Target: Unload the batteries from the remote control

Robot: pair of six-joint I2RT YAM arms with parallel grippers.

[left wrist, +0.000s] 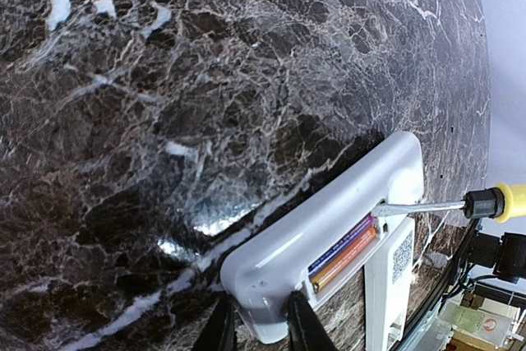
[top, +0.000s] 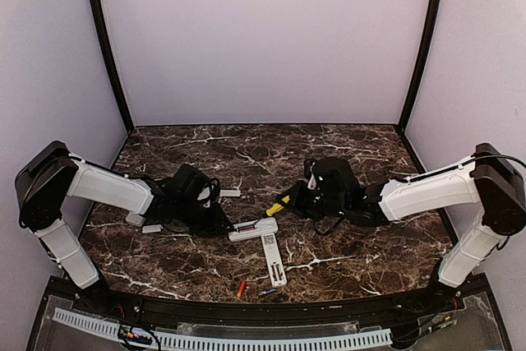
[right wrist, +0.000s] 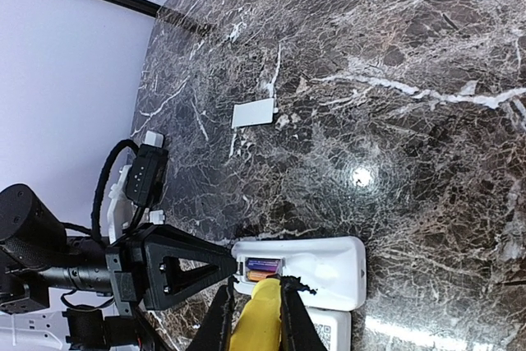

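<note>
A white remote control (left wrist: 288, 228) lies with its battery compartment open, and my left gripper is shut on its near end. Two batteries sit side by side in the slot: a purple battery (left wrist: 341, 244) and an orange battery (left wrist: 345, 256). My right gripper is shut on a yellow-handled screwdriver (right wrist: 259, 322), also visible in the top view as a screwdriver (top: 278, 206) slanting down to the remote. In the left wrist view the metal shaft (left wrist: 427, 206) reaches the compartment's far end, its tip at the end of the purple battery.
A second white remote (top: 274, 260) lies against the first, its slot empty-looking. Near the front edge are a loose red battery (top: 241, 288) and a dark blue battery (top: 268, 292). White covers (right wrist: 253, 113) lie behind and left. The back of the table is otherwise clear.
</note>
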